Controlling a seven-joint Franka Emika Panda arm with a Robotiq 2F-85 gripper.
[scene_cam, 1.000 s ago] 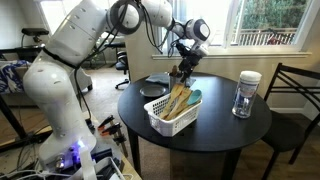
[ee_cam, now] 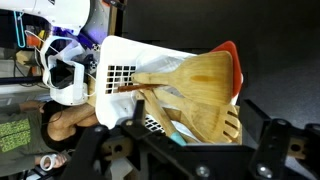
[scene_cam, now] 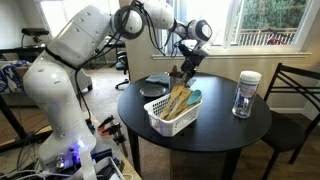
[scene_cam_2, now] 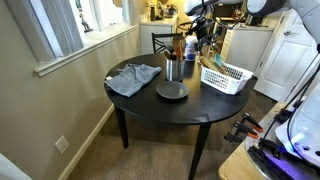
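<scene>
A white plastic basket stands on the round black table, with wooden spatulas and a teal utensil leaning in it. From above, in the wrist view, a broad wooden spatula lies across the basket's far side and rests over a red edge. Another wooden utensil lies nearer the fingers. My gripper is over the basket's far end, pointing down. Its fingers are open, and nothing is held between them. Exterior view 2 shows the gripper only small and partly against the background.
A silver utensil holder, a dark plate and a grey-blue cloth share the table. On the right stands a tall white canister, beside a dark chair. The table's front right is clear.
</scene>
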